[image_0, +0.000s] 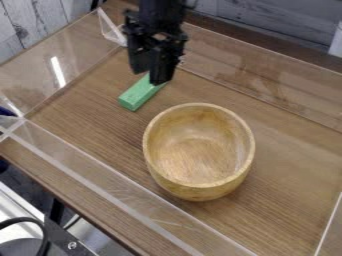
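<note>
A green rectangular block (140, 92) lies at a slant on the wooden table, left of a large round tan bowl (198, 155), which looks empty. The dark gripper (155, 72) comes down from the top centre and hangs just above and behind the block's upper right end. Its fingers are blurred and dark, so how far apart they stand is unclear.
The wooden table (287, 110) is bare to the right and at the lower left. Clear plastic edging runs along the left side. A black cable (40, 230) lies at the lower left corner, and a wall shows at the top corners.
</note>
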